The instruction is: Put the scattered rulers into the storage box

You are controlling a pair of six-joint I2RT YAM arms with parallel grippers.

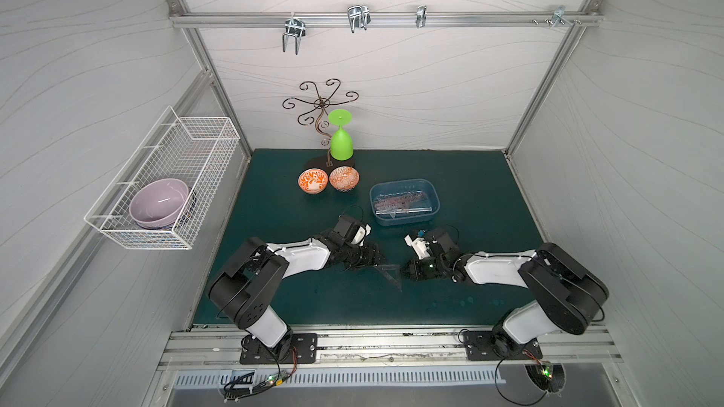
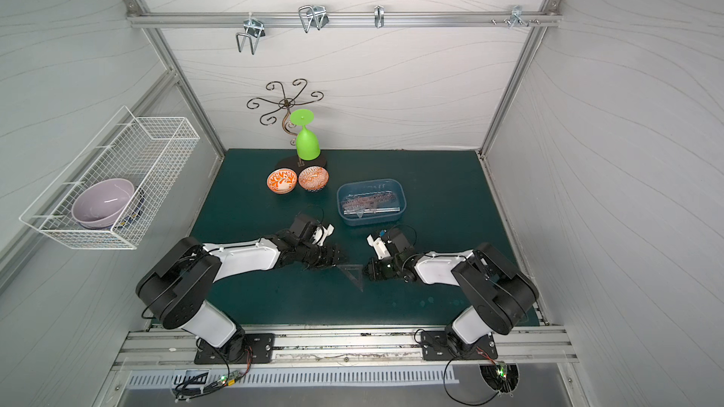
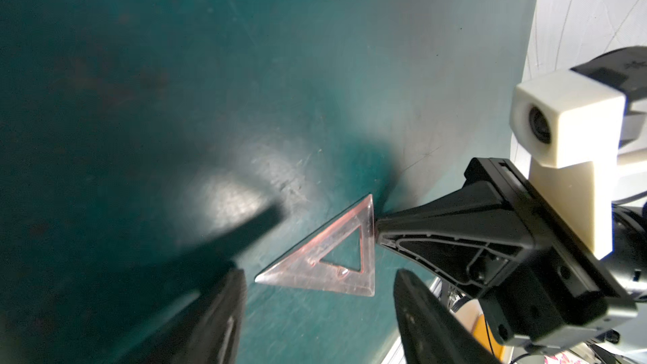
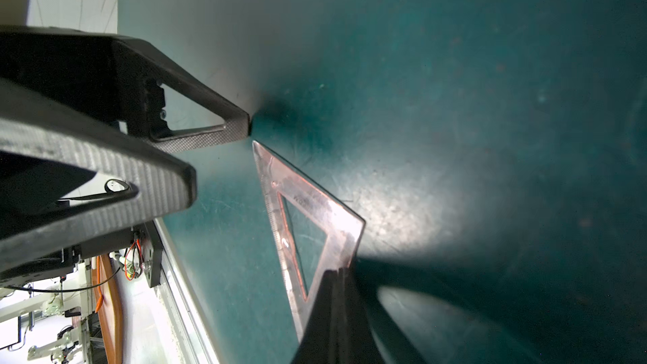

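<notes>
A clear triangular ruler [image 3: 368,256] lies on the green table between my two grippers; it is faint in the top left view. My left gripper is open, with its fingers apart and the ruler ahead of them. In the right wrist view the left fingertips stand just off the sharp corner of the ruler [image 4: 343,222]. My right gripper is shut, and its tips meet the ruler's edge. Nothing clearly shows between them. Behind the arms stands the blue storage box [image 1: 436,203], holding several clear rulers [image 1: 399,202].
Two orange patterned bowls [image 1: 313,181] and a green goblet [image 1: 341,143] stand at the back left. A wire basket [image 1: 211,173] with a lilac bowl [image 1: 160,203] hangs on the left wall. The table's right side is clear behind the right arm.
</notes>
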